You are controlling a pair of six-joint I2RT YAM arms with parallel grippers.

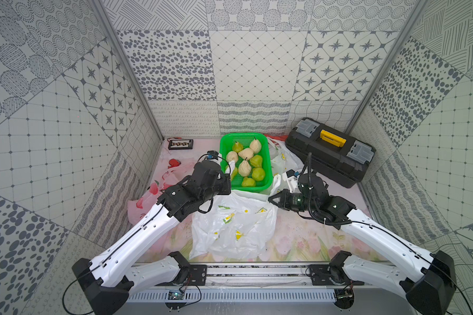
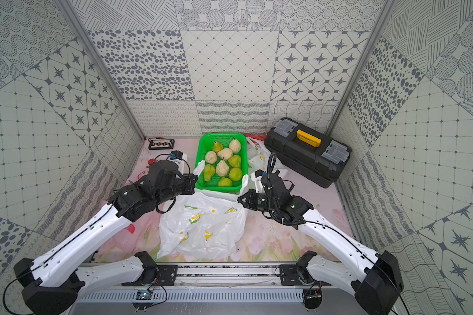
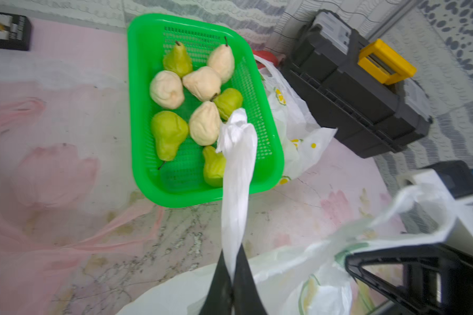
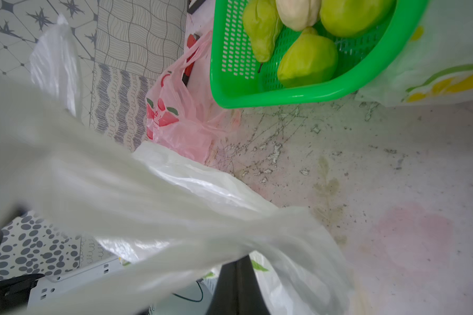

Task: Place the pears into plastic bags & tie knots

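A white plastic bag (image 1: 236,225) with yellow and green print hangs low over the front of the table, its upper edge spread between my two grippers. My left gripper is shut on a twisted strip of that bag (image 3: 239,173), whose loose end sticks up past the fingertips. The right gripper is shut on the bag's other side, and folds of white plastic (image 4: 299,246) cover its tips. Behind the bag stands a green basket (image 1: 268,157) holding several pears, some green (image 3: 169,131), some pale (image 3: 204,123). No pears show through the bag.
Pink printed bags (image 4: 184,110) lie at the left, beneath the left arm in the top views. Another white bag (image 3: 294,126) lies between the basket and a black toolbox (image 1: 331,149) at back right. A small black device (image 1: 180,144) sits at back left.
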